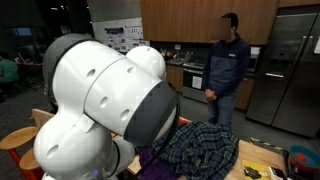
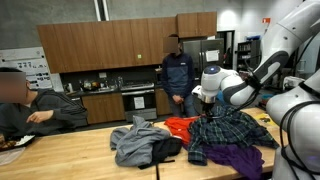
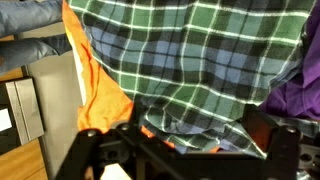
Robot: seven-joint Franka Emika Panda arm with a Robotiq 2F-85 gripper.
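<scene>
My gripper is open over a dark green and navy plaid cloth [image 3: 180, 60], with its fingers set wide apart. In exterior view 2 the same plaid cloth [image 2: 228, 134] lies crumpled on the right of the table, below the arm. Purple cloth [image 3: 295, 98] shows at the right of the wrist view, and orange cloth [image 3: 98, 85] at its left. Whether the fingertips touch the plaid fabric, I cannot tell. Exterior view 1 has the plaid cloth [image 1: 200, 150] partly behind the arm, which hides the gripper there.
A grey cloth [image 2: 138, 140] and a black one [image 2: 166, 150] lie left of the plaid pile. Bare wood [image 2: 60, 155] covers the table's left side. A person [image 2: 178, 78] stands behind the table. Yellow packets [image 1: 256, 170] lie at the table's right.
</scene>
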